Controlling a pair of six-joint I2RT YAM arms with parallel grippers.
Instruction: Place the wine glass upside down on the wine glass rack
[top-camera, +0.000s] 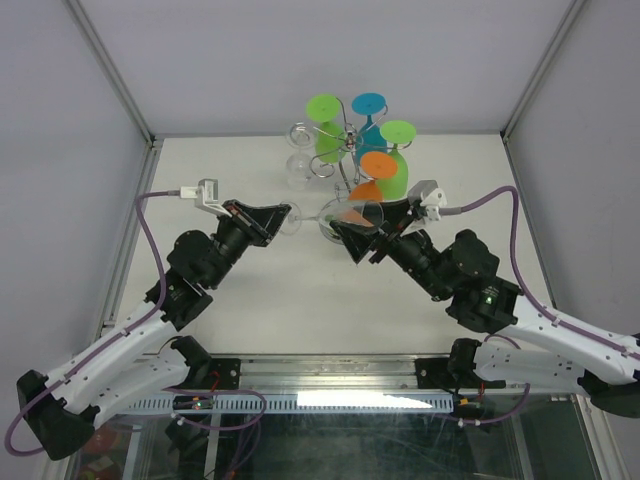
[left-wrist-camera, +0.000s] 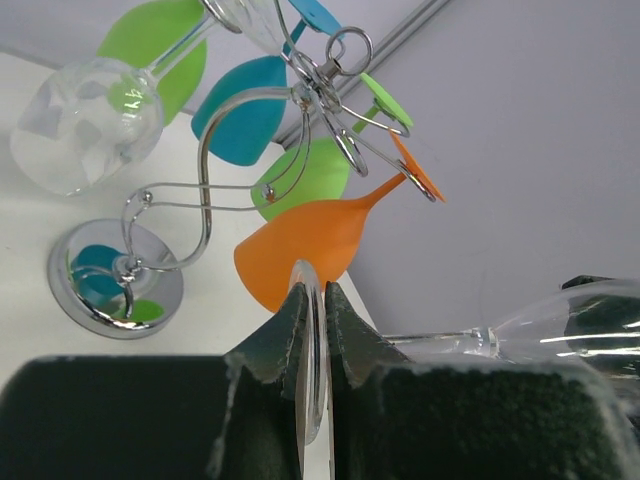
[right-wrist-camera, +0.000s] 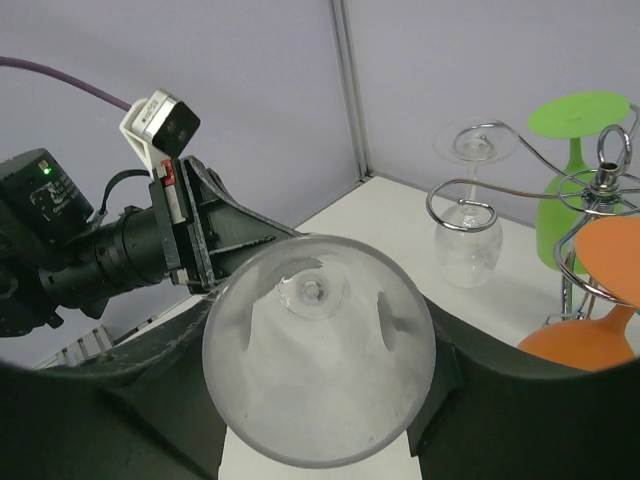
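Observation:
A clear wine glass (top-camera: 345, 214) lies sideways in the air between both arms, its foot toward the left and its bowl toward the right. My left gripper (top-camera: 283, 212) is shut on the edge of the round foot (left-wrist-camera: 314, 350), seen edge-on between the fingers in the left wrist view. My right gripper (top-camera: 362, 240) is shut around the bowl (right-wrist-camera: 320, 370), whose open mouth faces the right wrist camera. The metal wine glass rack (top-camera: 345, 140) stands just behind the held glass, with glasses hanging upside down from its loops.
On the rack hang a clear glass (right-wrist-camera: 470, 240), green glasses (top-camera: 325, 110), a blue glass (top-camera: 369, 105) and an orange glass (top-camera: 378, 166). The rack's round base (left-wrist-camera: 115, 285) rests on the white table (top-camera: 230, 310), whose front part is clear.

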